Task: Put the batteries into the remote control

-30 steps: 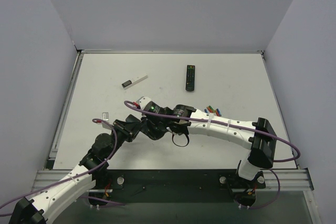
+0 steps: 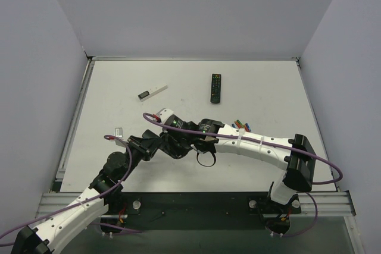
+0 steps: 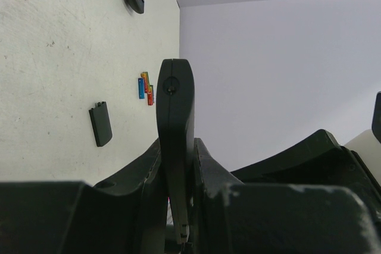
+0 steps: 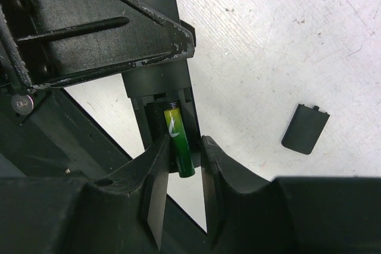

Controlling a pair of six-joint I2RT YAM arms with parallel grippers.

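A black remote control [image 3: 175, 99] is clamped in my left gripper, its end pointing away from the hand. Its uncovered battery bay [image 4: 156, 122] faces the right wrist camera. The green battery [image 4: 178, 142] has its upper end against the spring but slants across the bay, and its lower end pokes past the bay's edge. My right gripper is open, with fingers parted on either side of the battery. The black battery cover lies on the table, also visible in the left wrist view.
Several coloured batteries [image 2: 241, 126] lie together on the right of the table. Another remote [image 2: 215, 88] rests at the back, and a white-and-black object [image 2: 153, 92] sits back left. Both arms meet at the left front; the table around them has several things on it.
The right arm has shifted slightly.
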